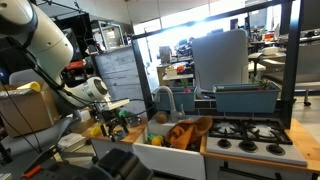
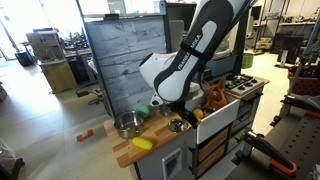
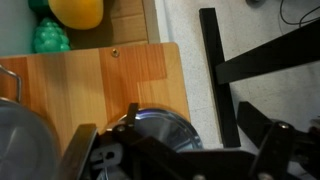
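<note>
My gripper (image 2: 186,116) is low over the wooden counter, open, with nothing seen between its fingers. A round shiny metal lid or dish (image 3: 165,126) lies on the board beneath it in the wrist view, partly covered by the dark fingers. Left of that sits a silver pot (image 2: 128,124), whose rim is cut off in the wrist view. A yellow object (image 2: 142,142) rests near the counter's front edge. Behind the pot shows a green object (image 2: 145,114); the wrist view has a bumpy green piece (image 3: 49,38) beside a rounded yellow one (image 3: 78,10).
The white sink (image 1: 165,158) beside the counter holds several coloured items and a brown soft thing (image 1: 200,128). A faucet (image 1: 172,100) rises behind it. Right of the sink is a black-grated stove (image 1: 250,133). A grey upright panel (image 2: 120,65) backs the counter.
</note>
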